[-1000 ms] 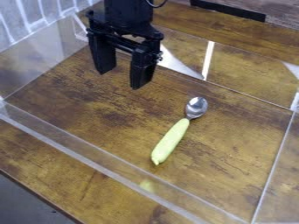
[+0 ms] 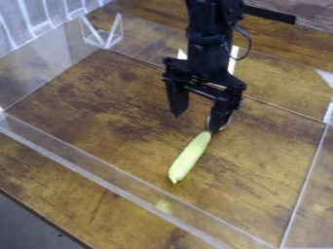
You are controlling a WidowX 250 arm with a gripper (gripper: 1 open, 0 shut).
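A black robot gripper [image 2: 198,105] hangs over the middle of the wooden surface, open, its right-hand finger in front of the upper part of a spoon. The spoon has a pale yellow-green handle [image 2: 190,156] pointing toward the front. Its silver bowl [image 2: 221,123] is partly hidden behind the right-hand finger. Whether a finger touches it I cannot tell.
Clear acrylic walls border the wooden tray floor [image 2: 92,117] on the left, front and right. The left half and right front of the floor are clear. A whitish wall stands at the top left.
The gripper has moved right and down from the upper left to over the spoon's bowl end. The spoon lies where it was.
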